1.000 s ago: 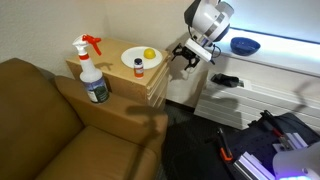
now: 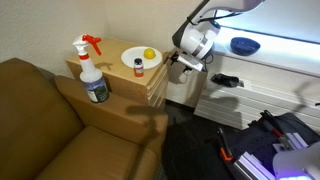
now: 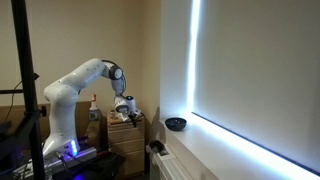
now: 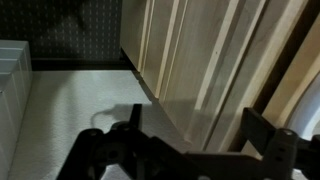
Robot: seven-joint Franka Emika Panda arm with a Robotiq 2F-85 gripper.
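Note:
My gripper [image 2: 187, 63] hangs in the air beside the wooden dresser, just right of its top edge. In the wrist view its dark fingers [image 4: 126, 132] stand wide apart, and nothing is held between them. On the dresser top [image 2: 118, 45] sits a white plate [image 2: 132, 55] with a round yellow item [image 2: 149, 53] on it. Next to the plate stands a small jar [image 2: 139, 68] with a red band. The wrist view catches only part of a pale round rim [image 4: 308, 108] at the right, past the wooden dresser front [image 4: 235, 60].
A spray bottle [image 2: 91, 76] stands at the dresser's left, near a red object [image 2: 90, 42]. A dark blue bowl [image 2: 245, 46] rests on the window ledge. Below it a black item [image 2: 227, 80] lies on the white radiator [image 2: 240, 105]. The brown sofa [image 2: 110, 140] fills the foreground.
My gripper has moved left and downward in exterior view 1, closer to the dresser's right edge. The plate, jar, bottle and bowl have stayed put.

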